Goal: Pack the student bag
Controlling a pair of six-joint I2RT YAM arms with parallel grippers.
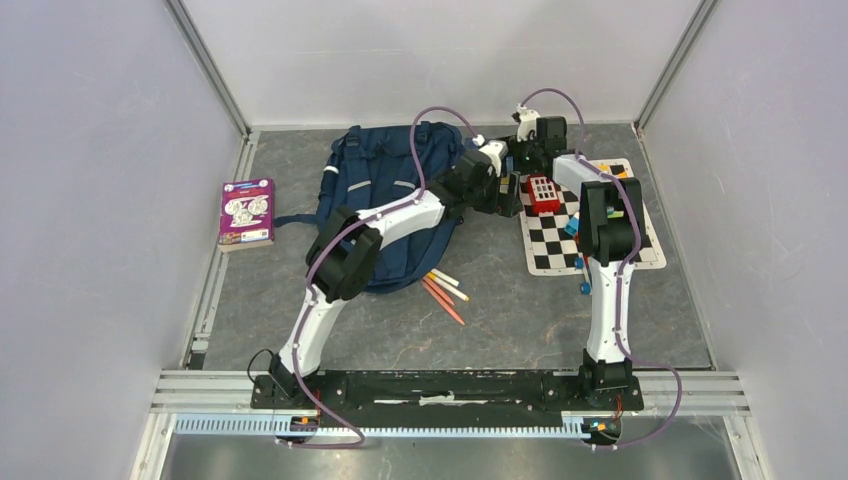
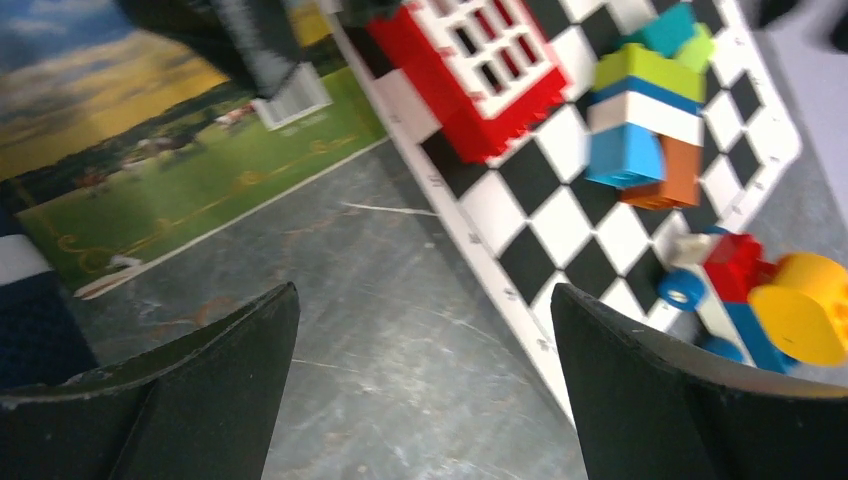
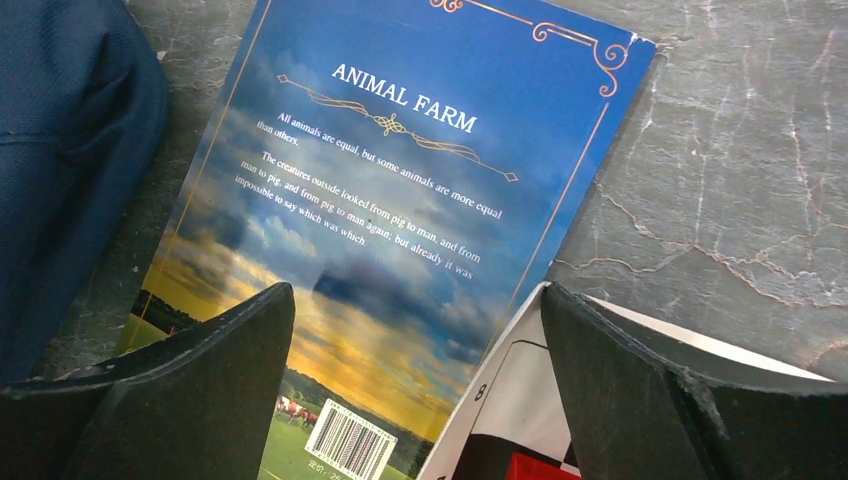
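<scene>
The navy student bag lies flat left of centre. An Animal Farm book lies back cover up between the bag and the chessboard mat; in the top view my arms cover most of it. My right gripper is open above the book, the mat's corner curled up by its right finger. My left gripper stands open over bare floor by the book's lower edge, with nothing between its fingers. Orange and white markers rest below the bag, and a purple workbook lies far left.
On the mat stand a red block piece and stacked coloured blocks, with more toy parts near its edge. Both grippers are close together at the book. The floor right of the markers is clear.
</scene>
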